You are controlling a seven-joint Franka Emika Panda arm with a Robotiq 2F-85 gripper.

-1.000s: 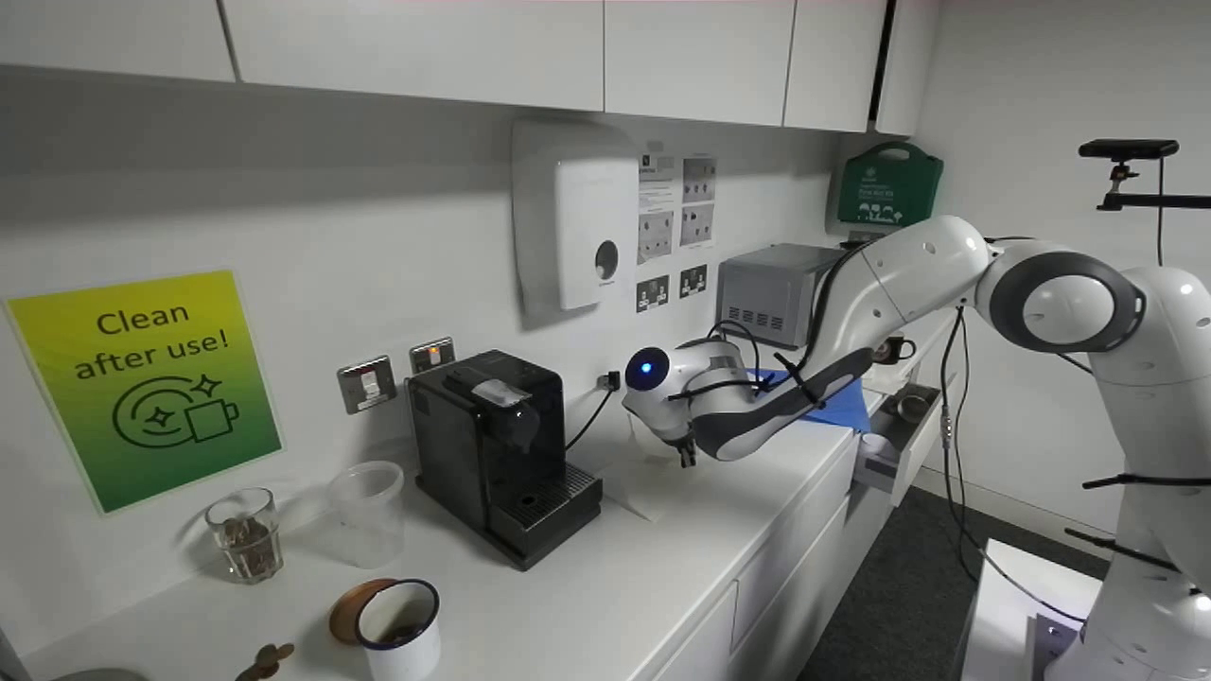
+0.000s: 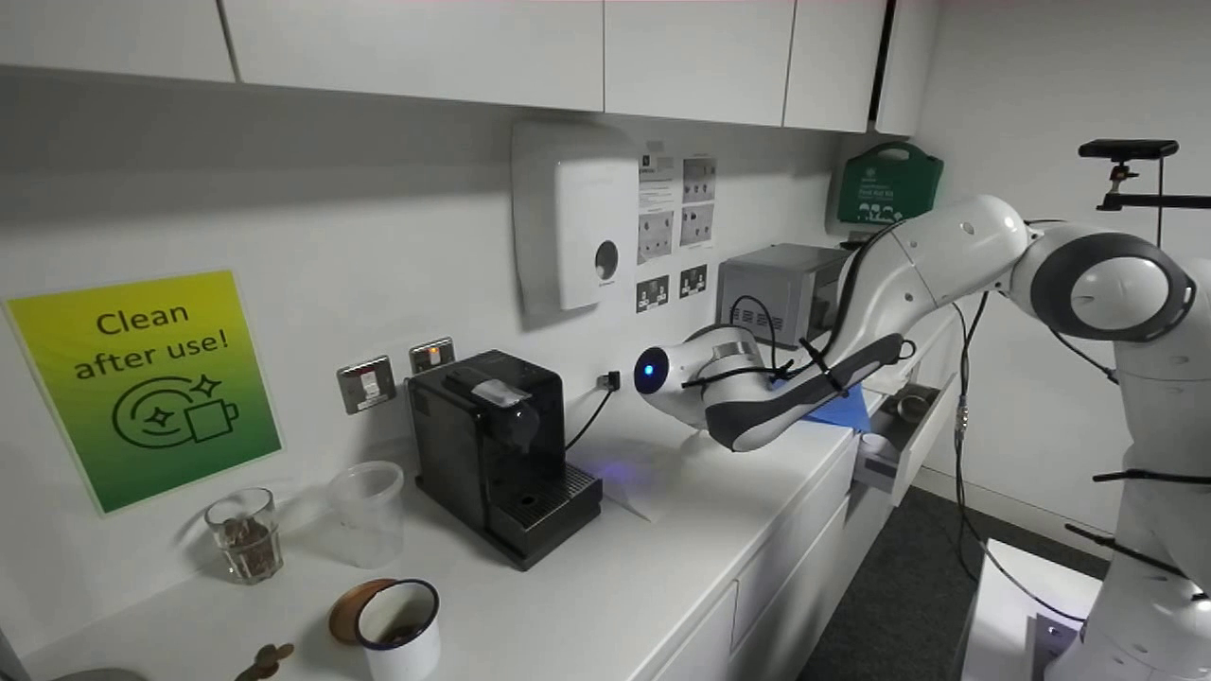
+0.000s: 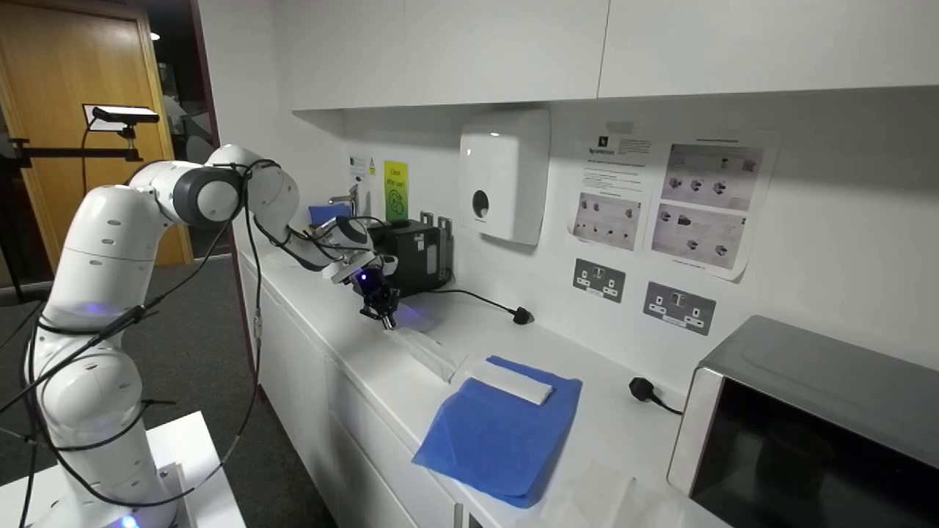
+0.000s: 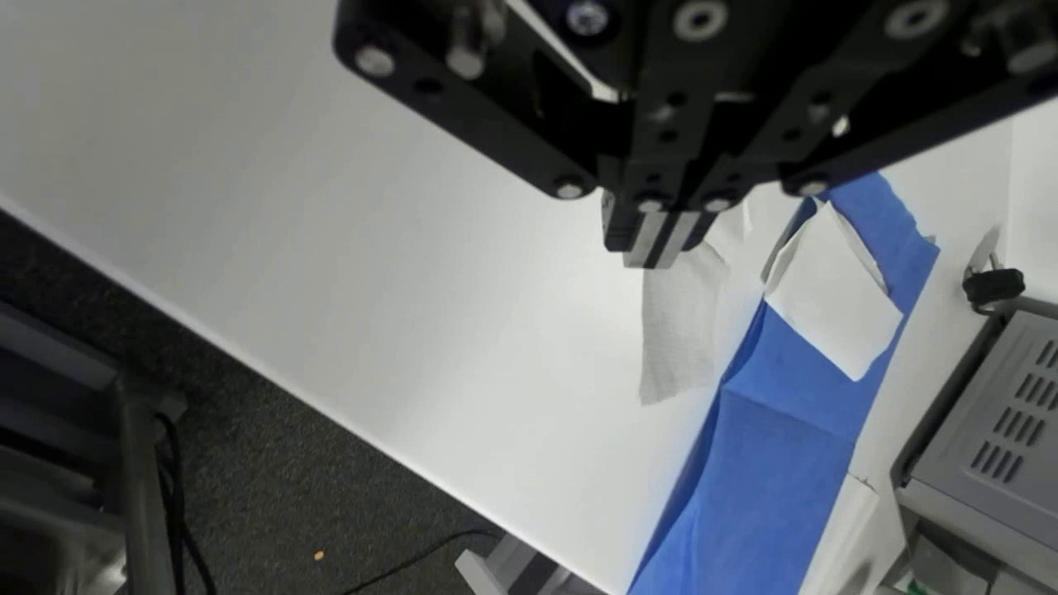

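My gripper is shut, its two fingertips side by side, and nothing shows between them. A thin white paper towel (image 4: 679, 332) hangs from my shut fingertips in the wrist view, partly hidden by them. In exterior view 2 the gripper (image 3: 388, 324) hangs pointing down, holding the far-left end of that paper towel (image 3: 427, 353). The arm hides the fingers in exterior view 1.
A blue cloth (image 3: 502, 431) with a folded white towel (image 3: 510, 380) on it lies near the microwave (image 3: 819, 387). A cup (image 2: 399, 636), a glass (image 2: 244, 539) and a plastic tumbler (image 2: 369, 516) stand past the coffee machine. A drawer (image 2: 908, 437) hangs open.
The arm has risen slightly and its hand has shifted a little to the right in exterior view 1, taking the fingers out of sight. The paper towel has moved along with the gripper.
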